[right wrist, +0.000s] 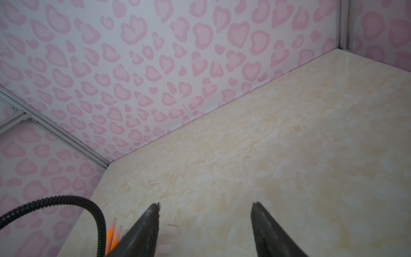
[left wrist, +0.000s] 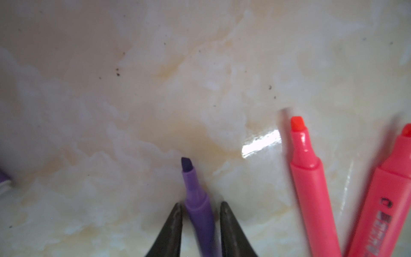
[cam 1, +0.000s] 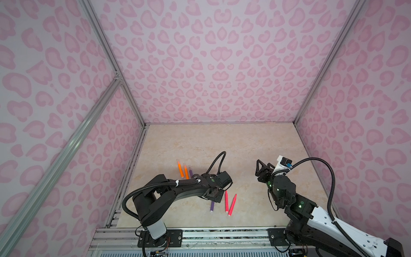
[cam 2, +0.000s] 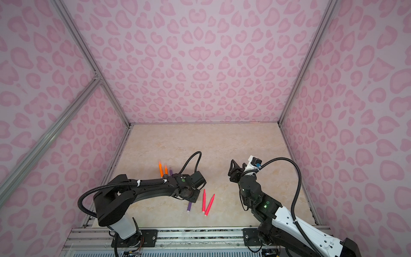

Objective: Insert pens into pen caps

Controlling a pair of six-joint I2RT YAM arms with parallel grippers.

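An uncapped purple pen (left wrist: 202, 220) lies on the table in the left wrist view, its dark tip pointing away. My left gripper is partly open around it, one finger on each side, with a narrow gap visible beside the barrel. To the right lie two uncapped pinkish-red pens, a nearer one (left wrist: 314, 201) and a farther one (left wrist: 385, 197). Two orange pens (cam 1: 180, 169) and another purple piece (cam 1: 191, 173) lie at the left, partly behind the left arm. Raised on the right side, my right gripper stands wide open and empty.
The left arm (cam 1: 188, 190) covers part of the pens from above. Bare tabletop (cam 1: 239, 141) stretches across the back and middle. Patterned walls enclose the table on its back and sides. A black cable loop (cam 1: 220, 158) rises above the left gripper.
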